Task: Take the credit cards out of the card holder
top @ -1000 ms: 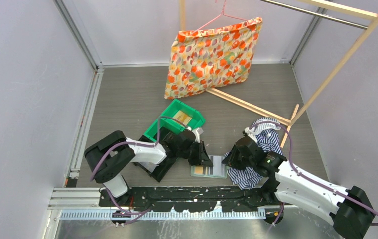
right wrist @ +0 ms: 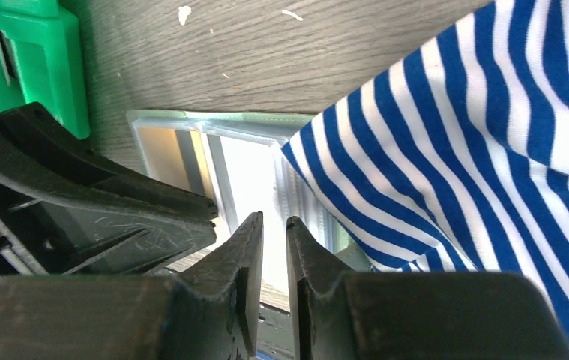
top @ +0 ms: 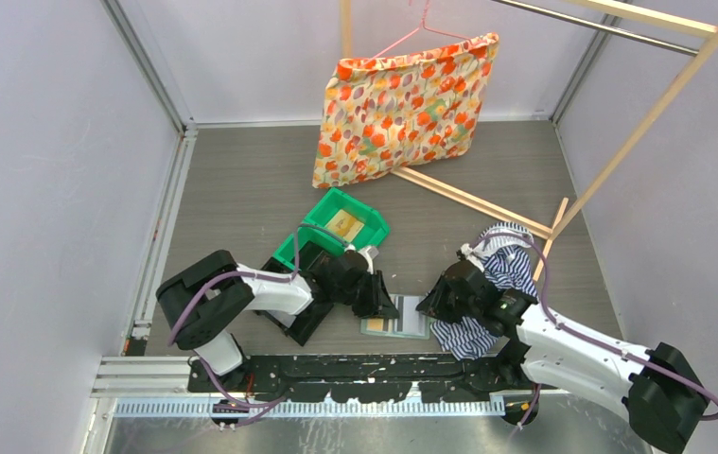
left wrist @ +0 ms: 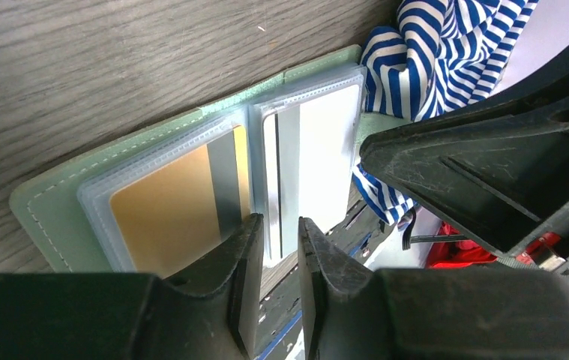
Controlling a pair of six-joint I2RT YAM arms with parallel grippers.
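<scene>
The pale green card holder lies spread on the table with clear sleeves. A tan card with a grey and yellow band fills the left sleeve; a white card with a grey stripe sits in the right one. Over the middle of the holder is my left gripper, open by a narrow gap, nothing held. My right gripper hangs over the white card, its fingers slightly apart with white showing between them. Whether its tips touch the sleeve is hard to tell.
A blue-and-white striped cloth overlaps the holder's right end. The green bin, with a tan card inside, stands behind the left arm, beside a black tray. Both grippers are close together. Bare table lies behind the holder.
The right gripper moved slightly left over the white card. The left gripper has shifted a touch left. Both cards still lie in the holder.
</scene>
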